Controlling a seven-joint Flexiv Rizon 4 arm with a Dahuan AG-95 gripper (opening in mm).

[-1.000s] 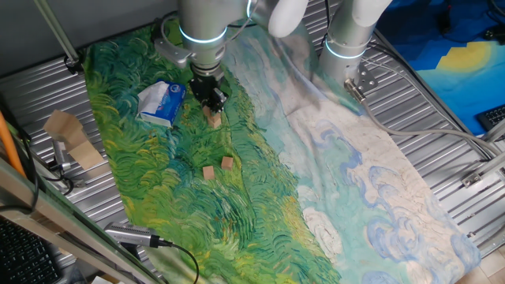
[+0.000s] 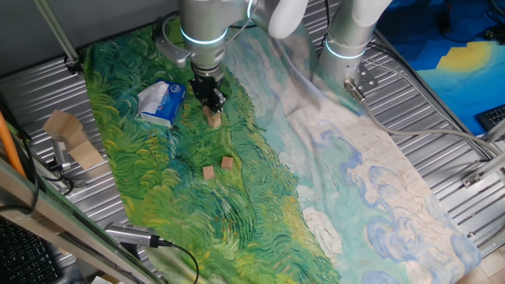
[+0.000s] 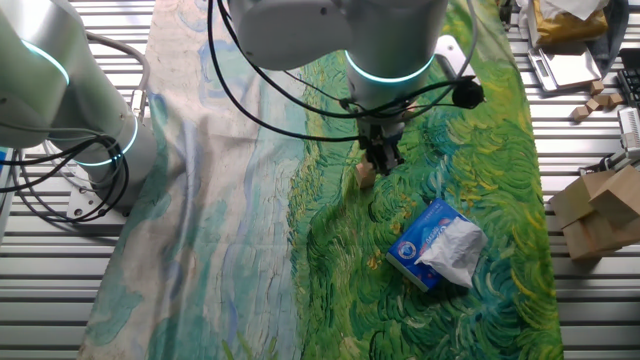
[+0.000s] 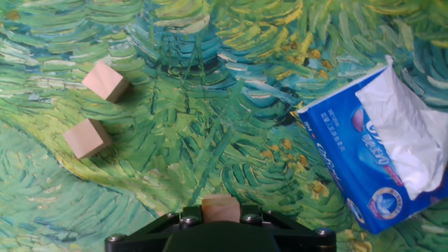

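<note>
My gripper (image 2: pixel 211 110) points down over the green part of the cloth. A small wooden block (image 4: pixel 220 208) sits between its fingertips at the bottom of the wrist view, with a finger close against each side. Part of that block is hidden behind the gripper body. Exterior view 2 shows the same block (image 3: pixel 366 174) just below the fingers; whether it touches the cloth is hard to tell. Two more wooden cubes (image 4: pixel 106 82) lie near each other on the cloth, apart from the gripper.
A blue tissue pack (image 2: pixel 162 104) with white tissue sticking out lies beside the gripper. A cardboard piece (image 2: pixel 72 138) is off the cloth on the slatted table. My own base (image 2: pixel 347 47) stands behind. The cloth (image 2: pixel 260 213) has much bare room in front.
</note>
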